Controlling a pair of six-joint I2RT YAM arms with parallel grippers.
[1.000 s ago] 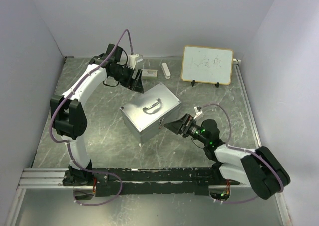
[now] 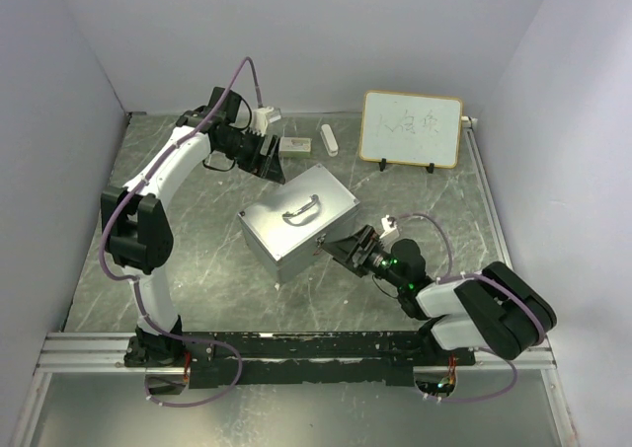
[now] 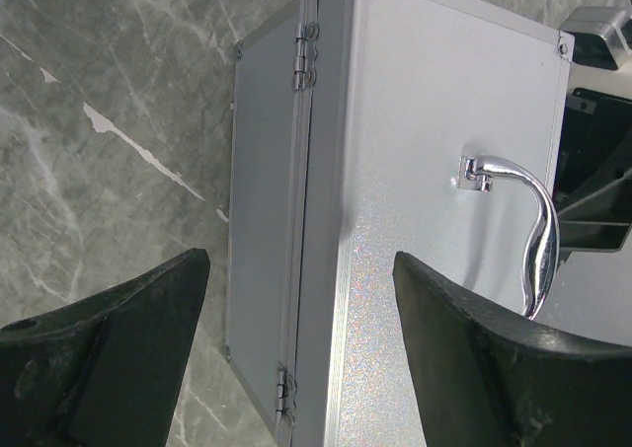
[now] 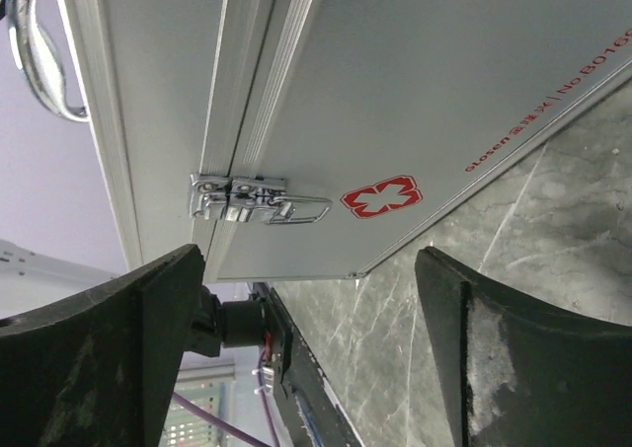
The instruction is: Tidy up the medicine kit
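Note:
A silver metal medicine case (image 2: 279, 199) stands lid down on the grey marbled table, a chrome handle (image 2: 301, 210) on its top. In the left wrist view its hinged back edge shows, with a hinge (image 3: 306, 56) near each end. On the front face, the right wrist view shows the metal latch (image 4: 255, 199) and a red cross emblem (image 4: 381, 196). My left gripper (image 2: 275, 171) is at the case's back edge, fingers parted with the lid's rear edge in view between them. At the front, my right gripper (image 2: 331, 249) stands open near the latch, nothing held.
Behind the case lie a small pale box (image 2: 295, 147) and a white elongated object (image 2: 329, 139). A whiteboard (image 2: 411, 129) stands at the back right. The table is clear to the left and at the far right.
My right arm has shifted slightly, its elbow moving left and up in the top view, while its fingers stay close to the case's front. The case and left arm look unmoved.

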